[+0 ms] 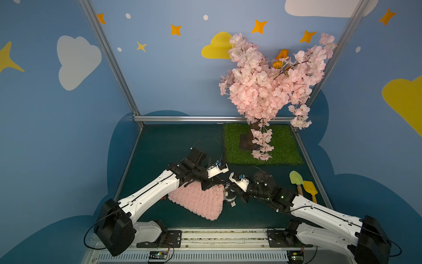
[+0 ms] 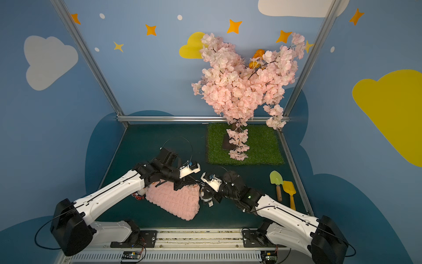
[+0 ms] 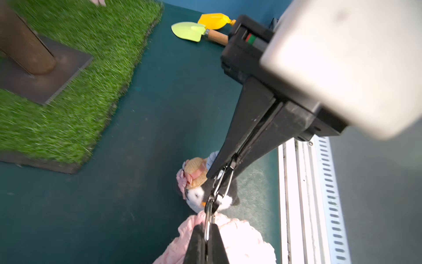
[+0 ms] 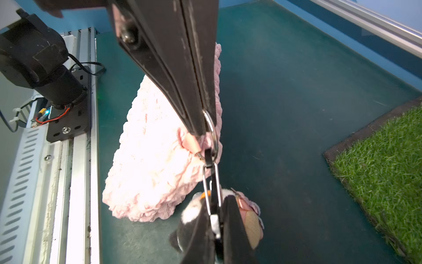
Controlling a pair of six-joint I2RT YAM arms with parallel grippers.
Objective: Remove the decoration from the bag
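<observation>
The pink puffy bag [image 1: 195, 204] lies on the dark mat, also in the right wrist view [image 4: 140, 167]. Beside it is a plush penguin [image 3: 195, 195] with a straw hat and pink bow, partly hidden. Metal clasps [image 3: 224, 182] run in line between the two grippers just over the penguin. My left gripper is shut on one end of the metal clasps. My right gripper faces it from the right, shut on the other end of the clasps.
A blossom tree stands on a grass mat [image 1: 285, 149] at the back right. Two toy shovels [image 2: 277, 178] lie at the right edge. The back left of the mat is clear.
</observation>
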